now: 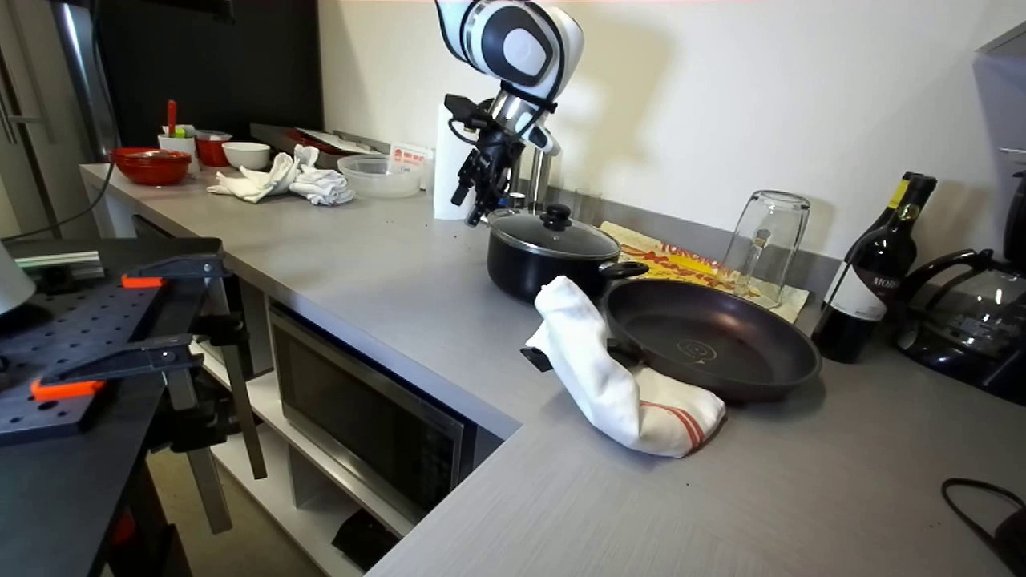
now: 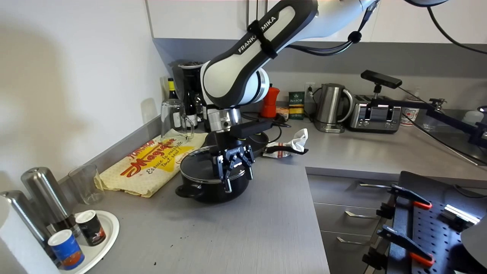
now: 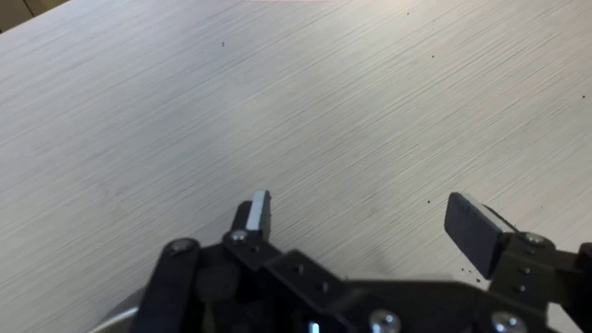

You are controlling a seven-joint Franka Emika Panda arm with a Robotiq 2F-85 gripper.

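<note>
Nothing is between the fingers of my open gripper; in the wrist view they spread over bare grey counter. Exterior view 1 places the gripper [image 1: 469,206] above the counter, just left of the black pot [image 1: 539,273]. A glass lid [image 1: 587,240] with a black knob [image 1: 555,217] covers that pot. In exterior view 2 the gripper [image 2: 238,179] hides part of the pot [image 2: 212,192] and the knob. Right of the pot, the dark frying pan [image 1: 741,336] rests with a white, red-striped cloth [image 1: 601,380] by its handle.
A yellow printed cloth [image 2: 148,162] lies along the wall, with an upturned glass mug [image 1: 767,245] on it. Metal cylinders [image 2: 48,196] and a white plate [image 2: 112,223] with small cups stand near the wall. A wine bottle [image 1: 870,274] is beyond the pan. The counter's front stretch is clear.
</note>
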